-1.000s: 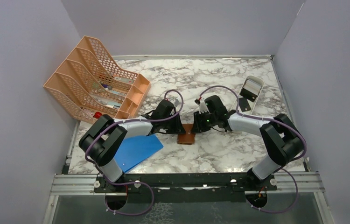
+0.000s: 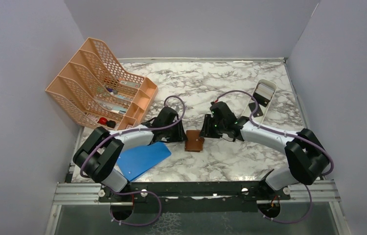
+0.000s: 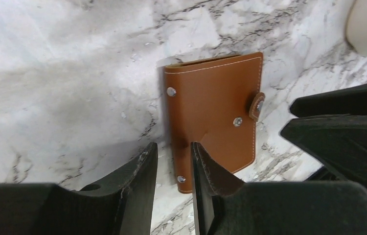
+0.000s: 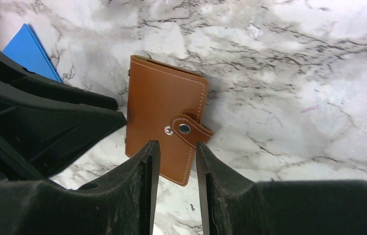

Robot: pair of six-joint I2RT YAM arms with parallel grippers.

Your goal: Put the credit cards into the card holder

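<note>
The brown card holder point(image 2: 194, 145) lies flat and closed over on the marble table, between my two grippers. Its small strap point(image 4: 191, 130) is loose, and the bare stud point(image 4: 168, 130) shows beside it on the cover. My left gripper is open at the holder's left side, its fingertips above the edge with nothing held. Over the strap side, my right gripper also stands open and empty. No credit card can be made out; whether any sit inside the holder is hidden.
A blue folder point(image 2: 142, 157) lies front left. Behind it stands an orange organizer point(image 2: 145, 95) with several items. A white tray point(image 2: 267, 87) holding dark items is at the back right. Bare marble point(image 2: 196, 81) stretches behind the arms.
Both arms have drawn apart slightly: my left gripper has shifted left, and the right arm's elbow has swung outward to the right. The card holder has barely moved.
</note>
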